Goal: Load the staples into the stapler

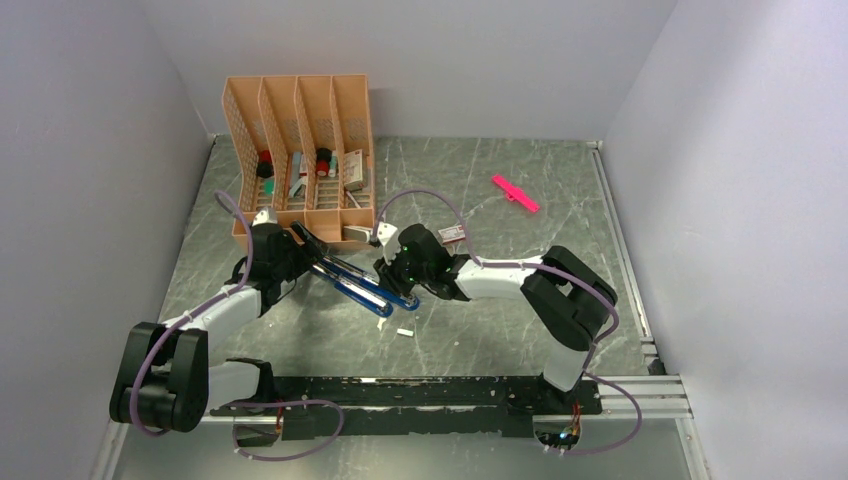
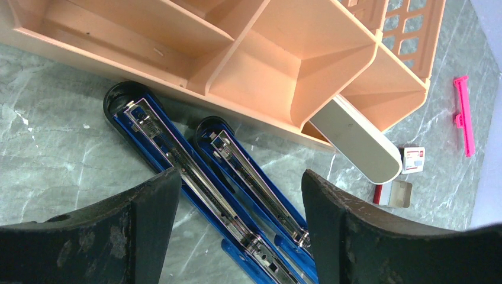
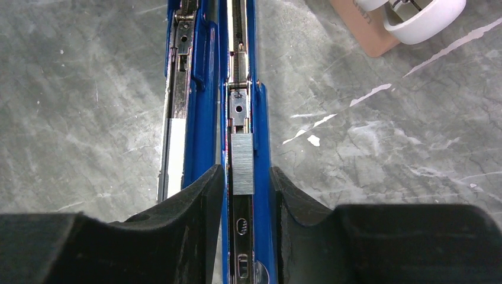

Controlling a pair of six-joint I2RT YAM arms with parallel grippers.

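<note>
Two blue staplers lie opened side by side, lengthwise across the table. In the right wrist view, a grey staple strip [image 3: 242, 164] sits in the magazine of the right-hand stapler [image 3: 262, 118]. My right gripper stands part open, one fingertip on each side of that strip, apart from it. The neighbouring stapler [image 3: 203, 106] has a bright pale stretch in its channel; glare hides whether that is staples. My left gripper is part open above the hinge-end portions of both staplers, nothing held between its fingers.
A peach divided organizer [image 1: 292, 216] stands close behind the staplers. A small red-and-white box [image 1: 452, 234] and a pink object [image 1: 515, 194] lie to the right. A small white piece [image 1: 405, 333] rests in front; the front table is otherwise clear.
</note>
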